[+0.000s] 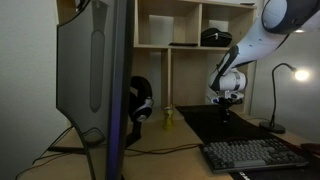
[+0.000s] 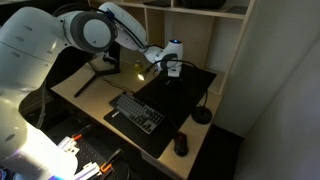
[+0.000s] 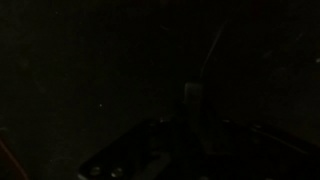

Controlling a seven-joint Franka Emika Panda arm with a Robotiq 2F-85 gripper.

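Note:
The desk lamp [image 1: 301,74] at the right in exterior view 1 has a bright, lit head. Its round dark base [image 2: 202,115] stands right of the dark mat in exterior view 2. My gripper [image 1: 226,112] points down, low over the mat near the back of the desk. In the very dark wrist view, a small grey piece [image 3: 193,94] shows at the fingers, and a thin pale line like a cord runs up from it. The gripper appears shut on this piece; what it is exactly cannot be made out.
The keyboard [image 1: 250,154] lies in front of the arm, with a dark mouse [image 2: 180,143] to its right in exterior view 2. A yellow bottle [image 1: 168,118] and headphones [image 1: 141,98] stand toward the left. A monitor [image 1: 95,80] blocks much of exterior view 1.

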